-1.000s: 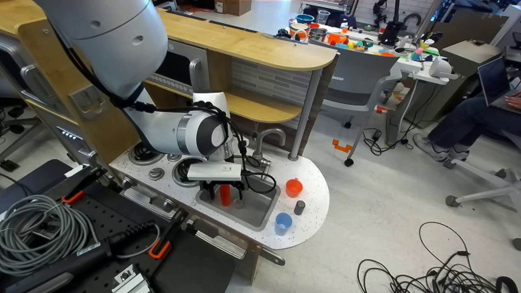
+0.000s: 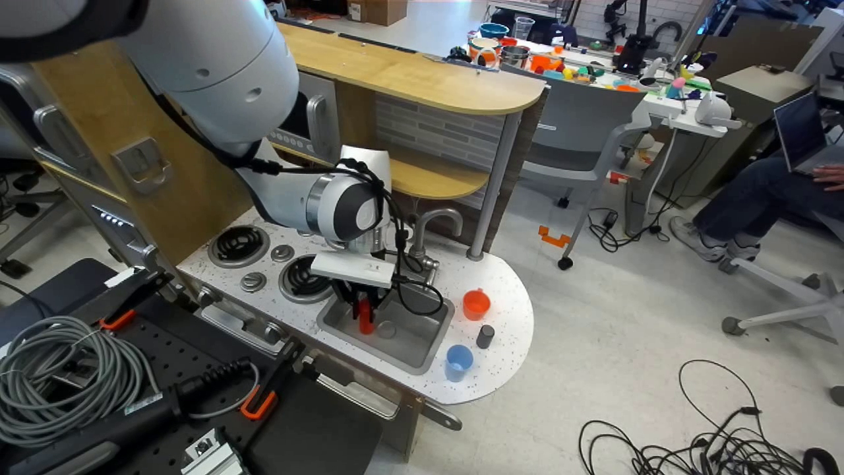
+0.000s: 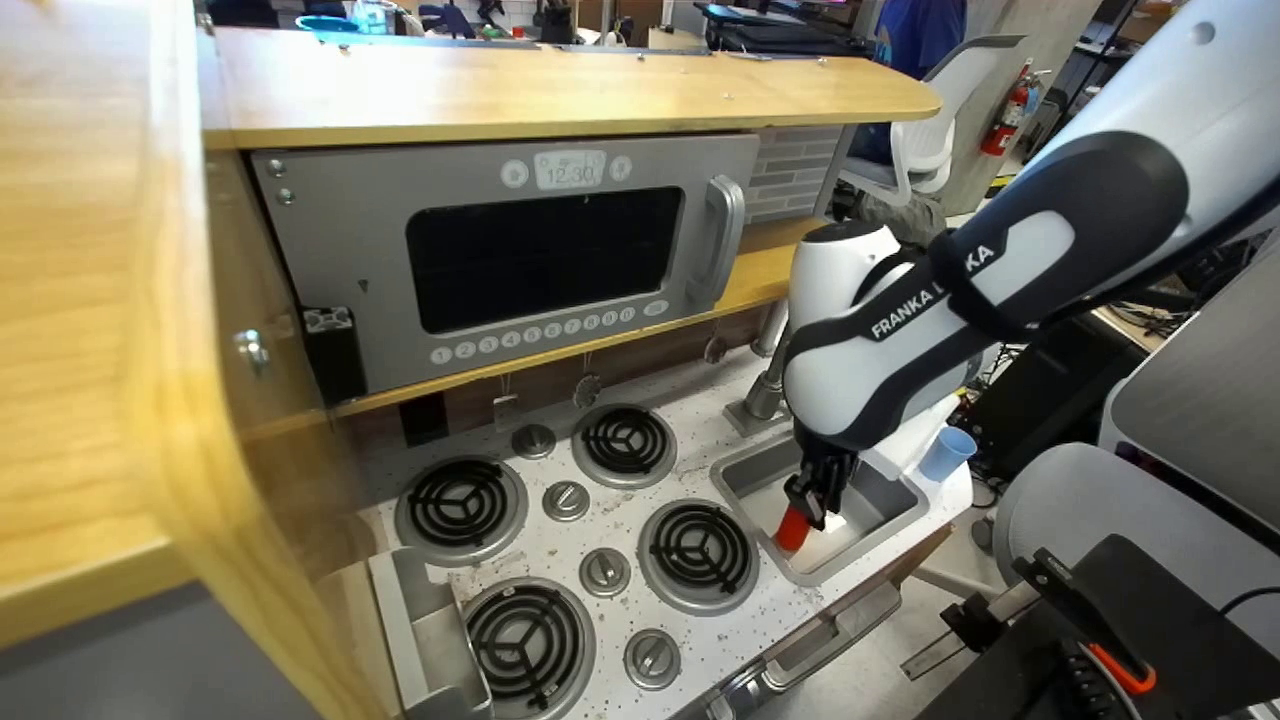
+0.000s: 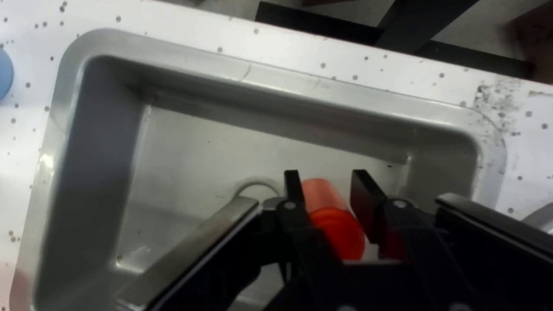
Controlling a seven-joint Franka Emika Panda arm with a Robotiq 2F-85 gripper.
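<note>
In the grey sink (image 2: 421,348) there is a red cylindrical object (image 4: 332,217), towards the stove end. My gripper reaches down into the sink with one finger on each side of it. The fingers are part open: in the wrist view a gap shows between the red object and the right finger (image 4: 367,194), while the left finger (image 4: 293,186) lies close along its other side. Contact on that left side cannot be made out. In the second exterior view the red object (image 3: 792,528) stands slightly tilted under the fingers.
On the counter right of the sink stand an orange-red cup (image 2: 476,304), a small dark grey cylinder (image 2: 484,336) and a blue cup (image 2: 459,363). The faucet (image 2: 437,218) rises behind the sink. Stove burners (image 3: 698,556) lie on its other side.
The arm and gripper have shifted and turned slightly, and the fingers have drawn closer together around the red object. The cups on the counter have stayed put.
</note>
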